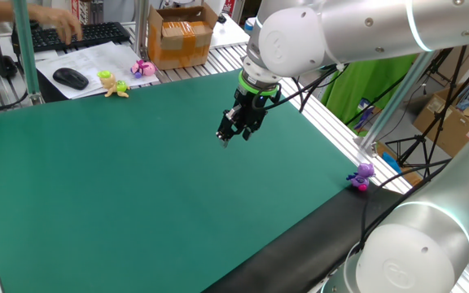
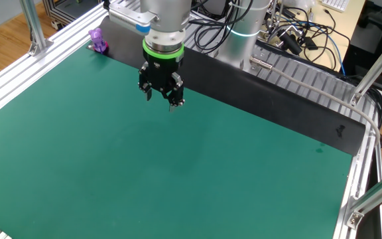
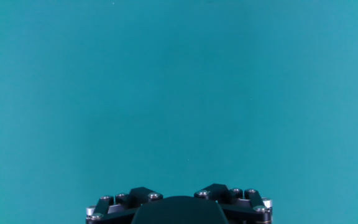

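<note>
My gripper (image 1: 235, 139) hangs over the green table mat (image 1: 120, 187), its fingertips apart and nothing between them. Seen from exterior view 2, the gripper (image 2: 160, 101) is open above bare mat close to the black strip (image 2: 257, 106). Only plain mat shows past the gripper in the wrist view. A purple toy figure (image 1: 362, 177) is at the mat's corner by the black strip, well away from the gripper. At the far edge are a yellow-green toy (image 1: 112, 84) and a pink toy (image 1: 142, 69).
Beyond the mat's far edge stand a cardboard box (image 1: 181, 37), papers, a black mouse (image 1: 71, 78) and a keyboard (image 1: 88, 37) with a person's hand (image 1: 59, 20) over it. Metal posts rise at the table's edges. The mat's middle is clear.
</note>
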